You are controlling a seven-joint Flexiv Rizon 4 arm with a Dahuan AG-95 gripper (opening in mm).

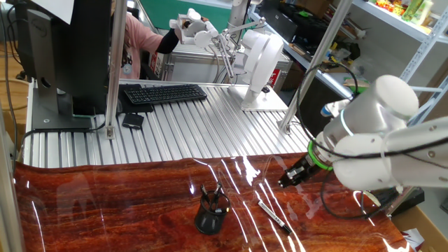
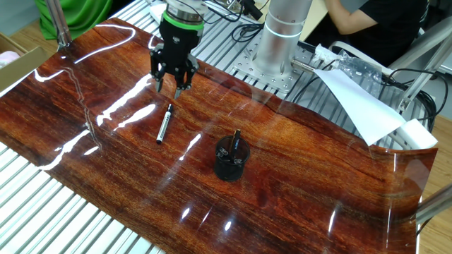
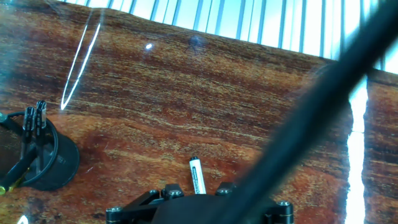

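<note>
A white marker with a black cap (image 2: 164, 125) lies alone on the glossy wood-patterned sheet. My gripper (image 2: 168, 92) hangs above the sheet close to one end of this marker, its two fingers apart and nothing between them. In the wrist view, the marker (image 3: 197, 177) shows just beyond the gripper, its lower part hidden behind the gripper's body. A black mesh pen cup (image 2: 231, 161) stands upright a short way off, with several dark pens in it; the cup (image 3: 62, 163) is at the left edge of the wrist view.
The wood-patterned sheet (image 1: 105, 203) is otherwise clear. Behind it, a keyboard (image 1: 164, 94), a monitor and a white fan-like device (image 1: 262, 63) stand on the ribbed table. White paper (image 2: 360, 106) lies beside the arm's base. A dark cable crosses the wrist view.
</note>
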